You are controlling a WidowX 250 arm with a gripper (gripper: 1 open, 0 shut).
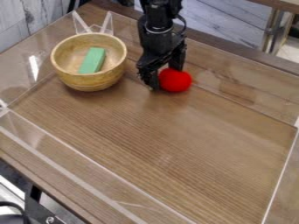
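Observation:
The black arm reaches down from the top centre to the gripper (163, 72), which is open around or just over a red round object (176, 81). Part of that object shows to the right of and below the fingers; whether the fingers touch it is hard to tell. A wooden bowl (114, 77) at upper left holds a green block (93, 60).
The wooden table (163, 157) is clear across the front and right. A rail edge runs along the upper right. Dark cables lie at the lower left corner.

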